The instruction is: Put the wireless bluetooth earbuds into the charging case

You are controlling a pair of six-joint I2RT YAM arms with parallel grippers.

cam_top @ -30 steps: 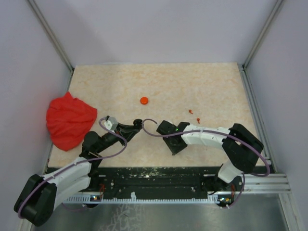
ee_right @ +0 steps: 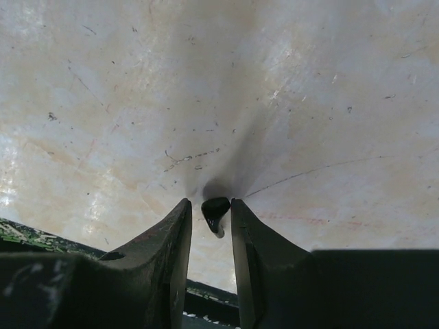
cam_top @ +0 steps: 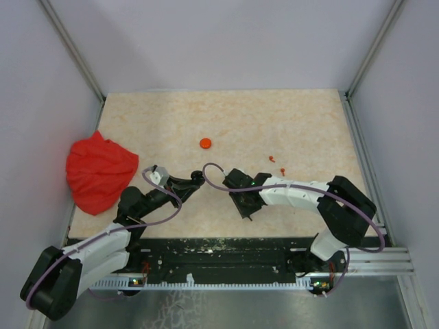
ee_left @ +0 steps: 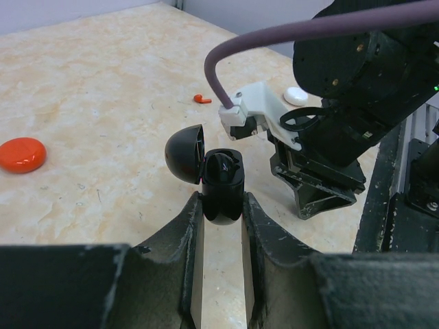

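A small black charging case (ee_left: pixel 222 179) with its lid raised is held upright between the fingertips of my left gripper. From above, the case (cam_top: pixel 197 176) is above the left-middle of the table. The black earbud (ee_right: pixel 215 207) appears between the fingertips of my right gripper, which stands open, low over the table. Its stem points toward the front edge. In the top view the earbud's tip (cam_top: pixel 250 218) just shows beside the right gripper; in the left wrist view that gripper's fingers (ee_left: pixel 322 195) hide it.
An orange-red round case (cam_top: pixel 206 143) lies behind the arms. Two small red pieces (cam_top: pixel 271 158) (cam_top: pixel 282 171) lie to the right, and a white round object (ee_left: pixel 296 96) is beyond the right arm. Red cloth (cam_top: pixel 101 171) covers the left side. The back of the table is clear.
My right gripper has shifted slightly to the left. The earbud's stem has swung toward the front edge. My left gripper looks nearly still.
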